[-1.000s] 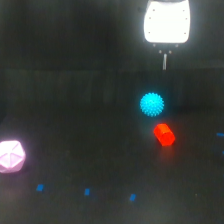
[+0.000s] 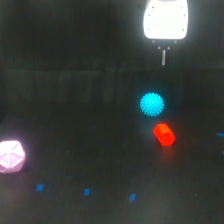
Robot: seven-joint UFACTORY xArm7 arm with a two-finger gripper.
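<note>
At the top right of the camera view hangs the white end of my arm, with a thin rod-like gripper (image 2: pixel 163 60) pointing down. Whether its tip is open or shut is too small to tell. Under it, clearly apart, lies a bright blue spiky ball (image 2: pixel 152 104). A red faceted block (image 2: pixel 164 134) rests just below and right of the ball in the picture, with a small gap between them. By the left edge sits a pale pink faceted ball (image 2: pixel 11 156). Nothing visible hangs from the rod.
The dark table (image 2: pixel 90 140) is bare between the pink ball and the other two objects. Small blue marks, such as a blue square (image 2: pixel 87 191), lie along the front, with more at the right edge. A dark curtain-like backdrop (image 2: pixel 70 85) closes the rear.
The white arm end and its rod have shifted slightly upward in the picture. The balls and the red block have stayed put.
</note>
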